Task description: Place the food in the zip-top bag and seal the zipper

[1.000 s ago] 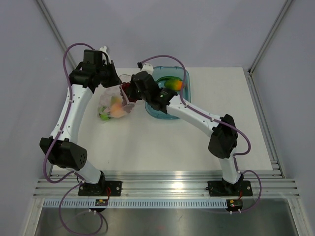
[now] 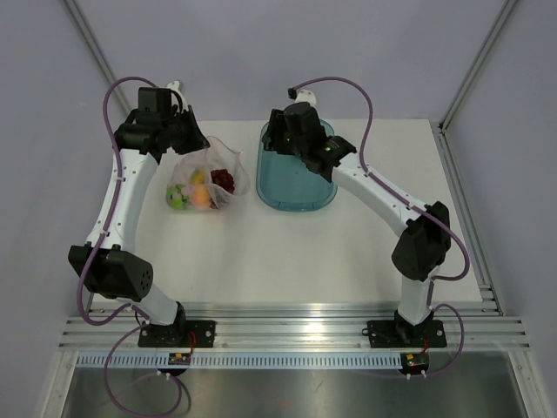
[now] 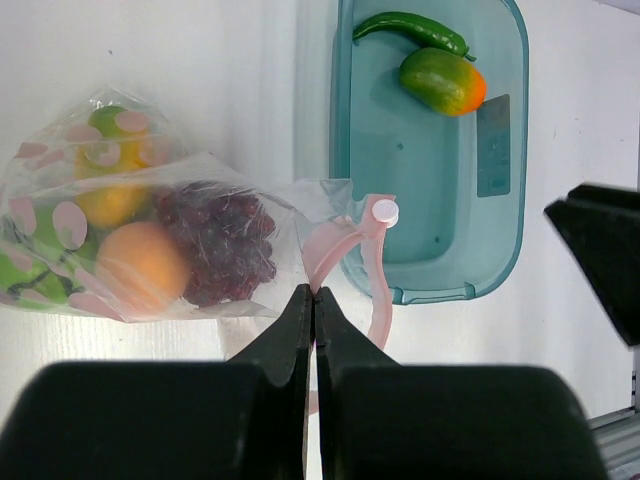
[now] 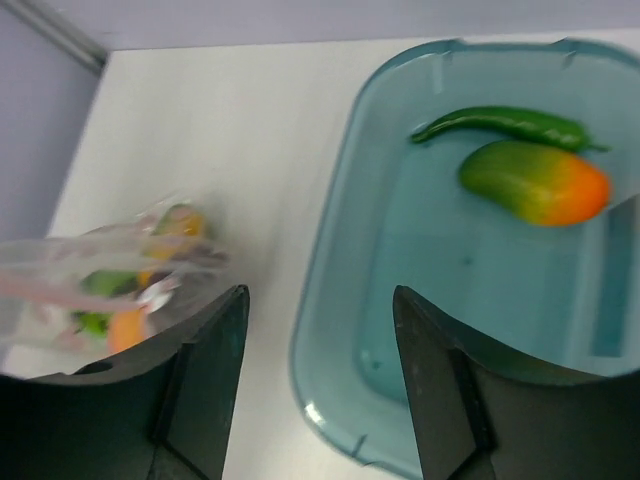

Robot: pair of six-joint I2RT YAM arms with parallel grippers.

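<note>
The clear zip top bag [image 2: 228,162] lies on the left with its mouth facing the bin; in the left wrist view, dark red grapes [image 3: 215,245], an orange [image 3: 143,268] and yellow and green food show through its film. My left gripper is shut on the bag's edge, beside the pink zipper strip [image 3: 335,240] and its white slider [image 3: 384,211]. Over the teal bin [image 2: 296,193] hangs my right gripper, open, nothing between its fingers. In the bin are a mango [image 4: 535,183] and a green chili pepper [image 4: 505,124], both hidden in the top view by the right arm.
The bin's rim [image 3: 345,100] rises close to the bag's mouth. The white table [image 2: 261,261] is clear in front of the bin and bag, and also to the right.
My right gripper was at the bag's mouth with the grapes. It has drawn back to the right, over the bin, while the grapes rest inside the bag. The left arm has barely moved.
</note>
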